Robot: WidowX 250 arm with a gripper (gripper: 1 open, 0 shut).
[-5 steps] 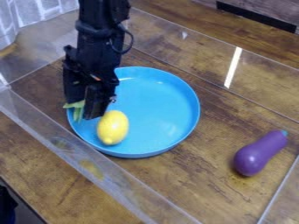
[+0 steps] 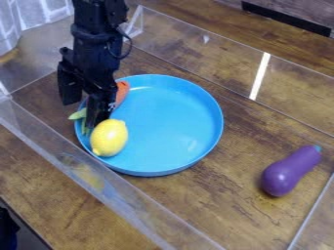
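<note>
My black gripper (image 2: pixel 92 103) hangs over the left side of a blue plate (image 2: pixel 170 117), its fingers reaching down beside a yellow lemon (image 2: pixel 107 139). An orange object (image 2: pixel 120 91), partly hidden by the gripper, and a green leafy piece (image 2: pixel 78 114) lie at that same side of the plate. The fingers stand open; whether anything lies between them is hard to tell.
A purple eggplant (image 2: pixel 290 171) lies on the wooden table (image 2: pixel 235 205) at the right. A clear plastic edge runs diagonally along the left and lower front. The table behind the plate is clear.
My gripper has moved left and shifted its pose at the plate's left side. The lemon lies further left than a second ago.
</note>
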